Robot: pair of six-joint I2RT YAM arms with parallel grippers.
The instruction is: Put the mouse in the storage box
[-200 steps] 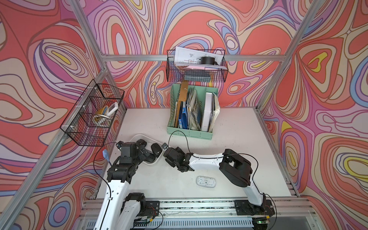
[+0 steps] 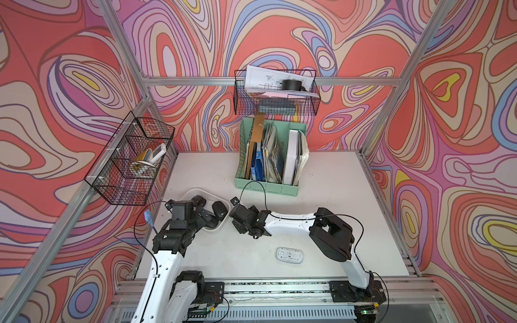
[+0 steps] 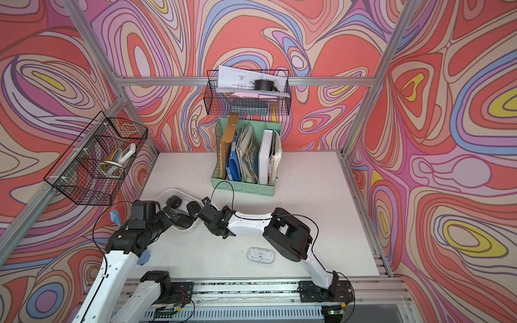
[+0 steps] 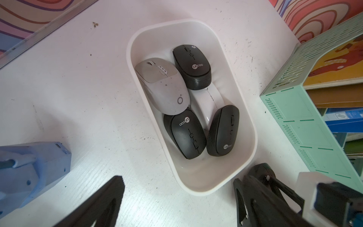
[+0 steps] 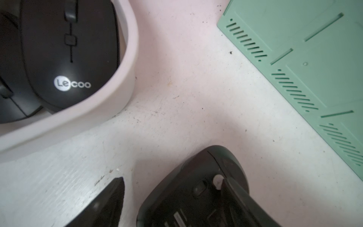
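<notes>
In the left wrist view the white storage box (image 4: 177,166) holds several mice: a grey mouse (image 4: 165,89), black ones such as the near black mouse (image 4: 189,136), and a white one partly covered. My left gripper stands open above the box's near end, empty. Just outside the box rim a black mouse lies underside up (image 5: 189,193), partly hidden by my open right gripper; one fingertip (image 5: 230,187) overlaps its edge, the other is clear of it. A white mouse lies underside up (image 2: 289,255) on the front of the table.
A green file holder (image 2: 269,185) full of folders stands at the back. Something blue (image 4: 34,170) shows beside the left gripper. Wire baskets (image 2: 132,161) hang at the left and back. The table's right side is free.
The right arm moved slightly to the right, its gripper still near the box; its cable shifted. The left arm has barely moved, and the white mouse lies still.
</notes>
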